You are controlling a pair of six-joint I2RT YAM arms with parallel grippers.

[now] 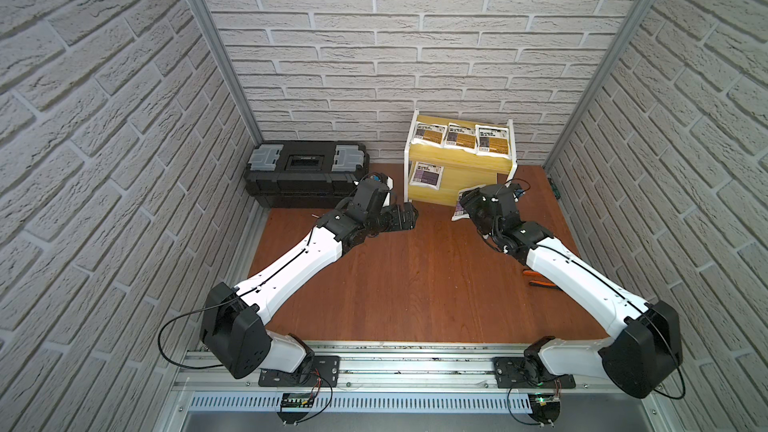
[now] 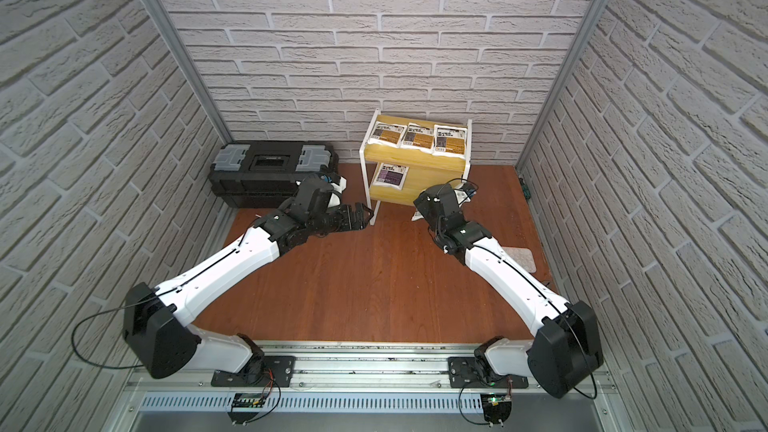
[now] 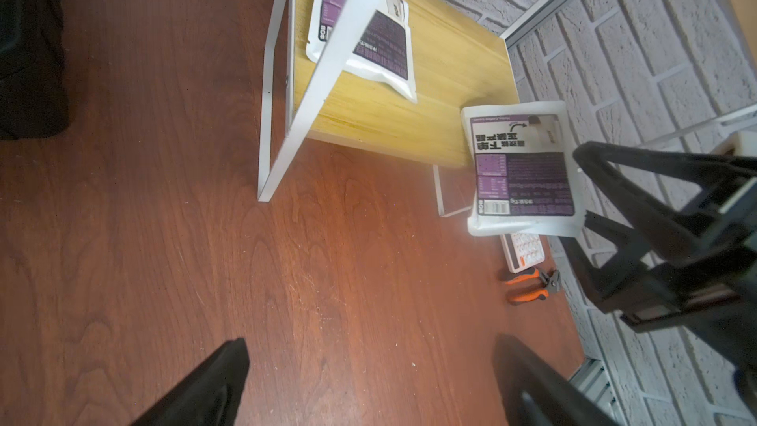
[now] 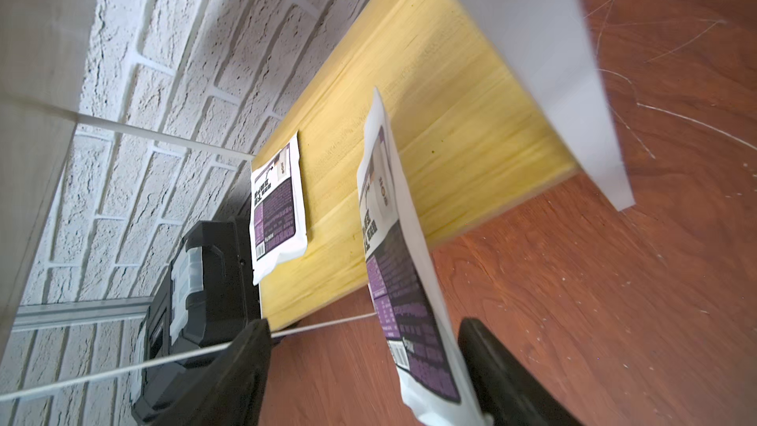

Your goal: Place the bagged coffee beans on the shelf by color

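Observation:
In the left wrist view, a purple-labelled coffee bag (image 3: 524,177) sticks out past the front edge of the lower shelf board (image 3: 441,79), beside the right end. My right gripper stands open, its fingers wide apart. The bag (image 4: 406,292) lies tilted, edge-on, against one finger (image 4: 504,378). Another purple bag (image 4: 280,209) rests flat on the same board, farther left. On the upper board lie three yellow-labelled bags. My left gripper is open and empty, in front of the shelf's left leg.
A black toolbox (image 1: 305,172) stands at the back left. Orange-handled pliers (image 3: 536,285) and a white calculator (image 3: 526,250) lie on the table to the right. White shelf legs (image 3: 331,71) flank the boards. The table's front middle is clear.

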